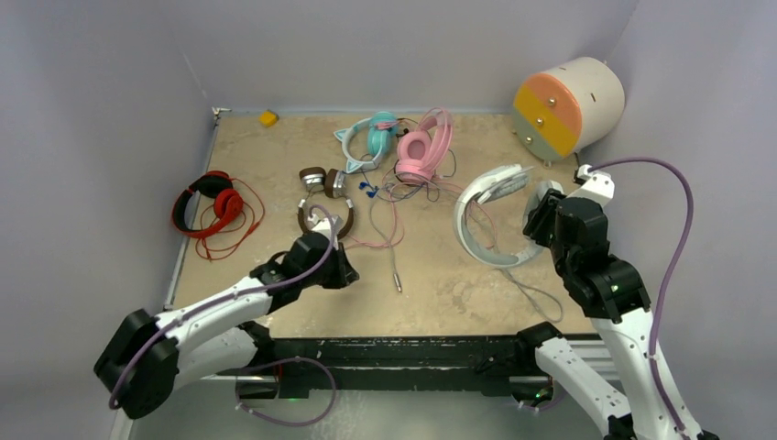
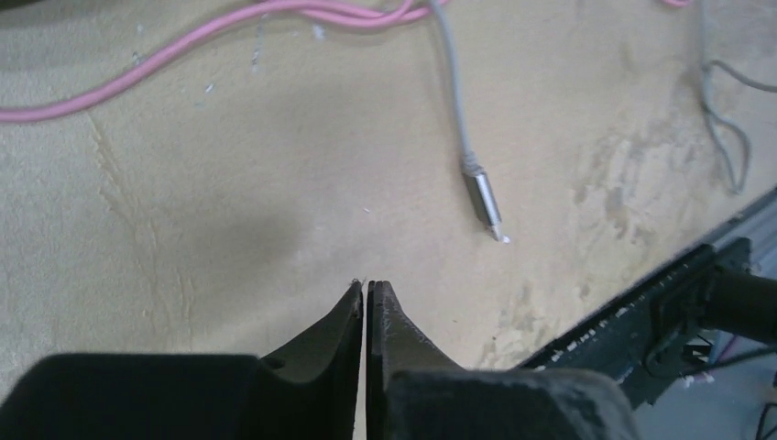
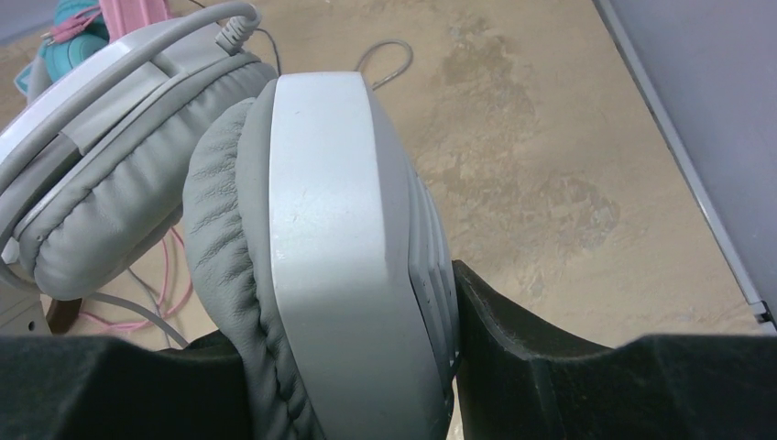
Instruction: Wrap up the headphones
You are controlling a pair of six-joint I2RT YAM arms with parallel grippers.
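Observation:
White headphones (image 1: 476,234) are held up at the right of the top view, their grey cable (image 1: 541,293) trailing to the tabletop. My right gripper (image 1: 541,225) is shut on one earcup (image 3: 330,247); the other padded earcup (image 3: 119,202) is beside it in the right wrist view. My left gripper (image 1: 346,273) is shut with nothing between its fingers, above bare tabletop near a metal plug (image 2: 481,197) on a grey cable.
Red (image 1: 224,206), brown (image 1: 325,236), cat-ear (image 1: 376,142) and pink (image 1: 421,151) headphones lie across the back and left. A striped drum (image 1: 591,105) stands back right. The front middle of the table (image 1: 348,316) is mostly clear.

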